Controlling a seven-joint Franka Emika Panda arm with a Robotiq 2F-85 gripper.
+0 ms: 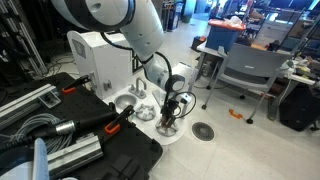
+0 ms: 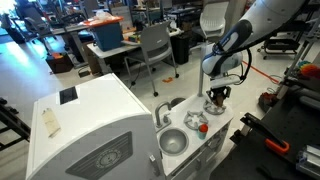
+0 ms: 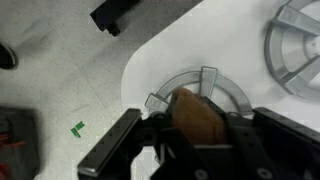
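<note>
My gripper is shut on a brown-orange object [image 3: 198,118], which shows between the dark fingers in the wrist view. It is over a grey ring-shaped stove burner [image 3: 238,94] on a white toy kitchen counter [image 3: 160,66]. In exterior view 2 the gripper [image 2: 218,101] is low over the counter's far end, with a bit of brown at its tips. The fingers cover part of the burner, and whether the held object touches it I cannot tell.
A second burner [image 3: 285,55] lies beside the first. A small red item [image 2: 203,128] is on the counter, near the round sink [image 2: 173,141] and its faucet [image 2: 160,114]. The white cabinet [image 2: 95,130] rises at one end. A grey chair [image 1: 250,72] stands behind.
</note>
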